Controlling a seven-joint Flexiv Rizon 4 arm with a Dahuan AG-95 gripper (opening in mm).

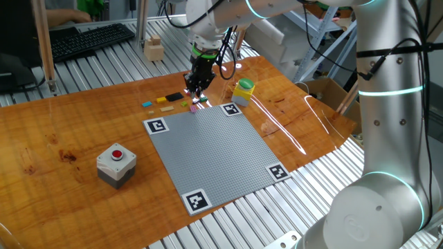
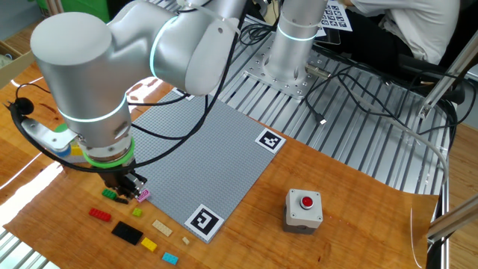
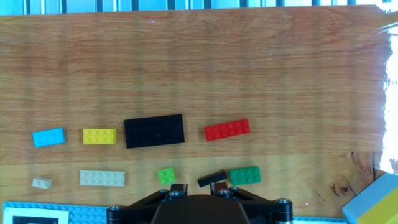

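Note:
Over the row of small bricks beside the grey baseplate hangs my gripper, its two fingertips apart and nothing visible between them. Just ahead of the right fingertip in the wrist view lies a small black brick, touching or nearly touching a green brick. A lime brick lies ahead of the left fingertip. Near the plate's edge, close to the gripper, is a pink brick; it does not show in the wrist view. Farther out are a red brick and a large black brick.
Yellow, blue, long beige and small beige bricks lie leftward in the wrist view. A green-topped yellow button box stands close to the gripper. A red-button box stands left of the plate.

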